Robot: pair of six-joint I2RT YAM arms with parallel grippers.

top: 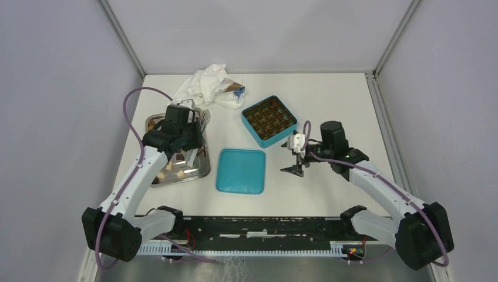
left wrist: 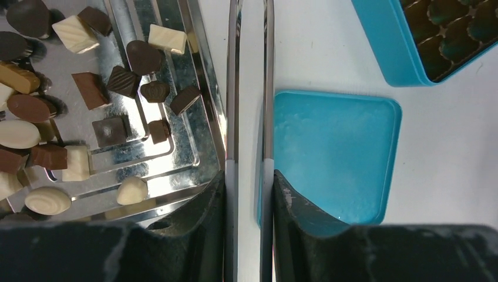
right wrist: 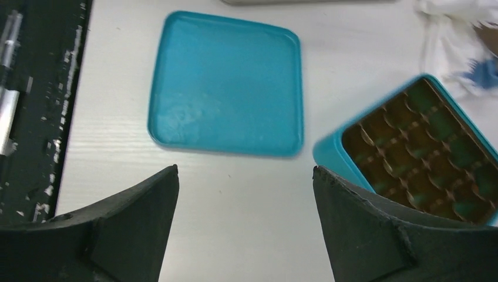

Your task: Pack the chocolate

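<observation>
Several loose chocolates (left wrist: 144,57), brown and cream, lie in a metal tray (top: 204,172) at the left. My left gripper (top: 196,139) stands over the tray's right side, shut on a pair of metal tongs (left wrist: 233,117). The tongs' two arms run out of the top of the left wrist view, so what is at that end is hidden there. A blue box (top: 270,140) with a brown grid insert (top: 270,118) sits right of centre. The blue lid (top: 241,171) lies flat in front of it. Over bare table right of the lid, my right gripper is open and empty.
A crumpled white bag (top: 207,87) lies behind the tray. Clear table stretches right of the blue box, and a narrow strip separates tray and lid. A dark rail (top: 264,225) runs along the front edge.
</observation>
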